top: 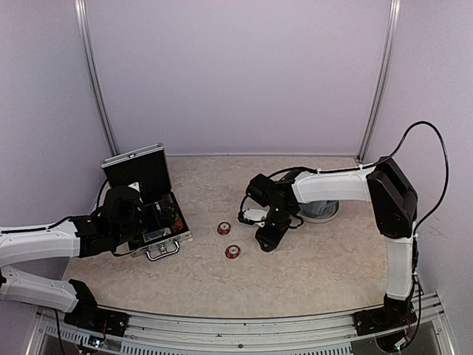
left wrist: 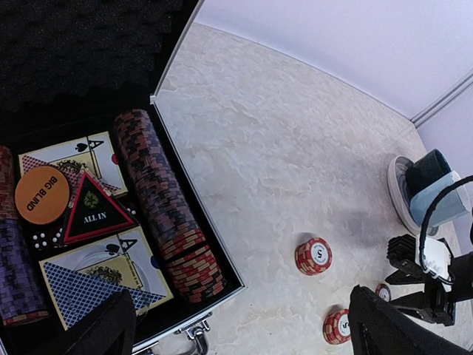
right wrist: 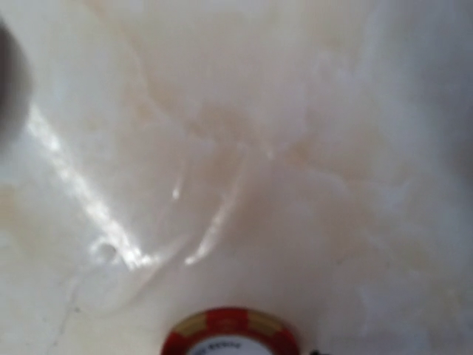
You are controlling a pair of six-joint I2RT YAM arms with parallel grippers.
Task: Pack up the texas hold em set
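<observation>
The poker case point(top: 177, 238) stands open on the left, lid raised; the left wrist view shows chip rows point(left wrist: 159, 185), cards point(left wrist: 103, 277), a BIG BLIND disc point(left wrist: 42, 194) and an ALL IN triangle point(left wrist: 92, 211) inside. Above it, my left gripper point(top: 157, 214) is open and empty. Two red chip stacks point(top: 224, 228) point(top: 233, 251) lie apart on the table. My right gripper point(top: 267, 244) is low over the table, shut on a third red chip stack point(left wrist: 383, 292). That stack's top edge point(right wrist: 229, 325) shows at the bottom of the right wrist view; the fingertips there are out of sight.
Behind the right arm sits a round pale dish point(top: 325, 216) with cups point(left wrist: 429, 168) in it. The case's handle point(top: 163, 253) points toward the front. Free table lies between case and right arm and along the front.
</observation>
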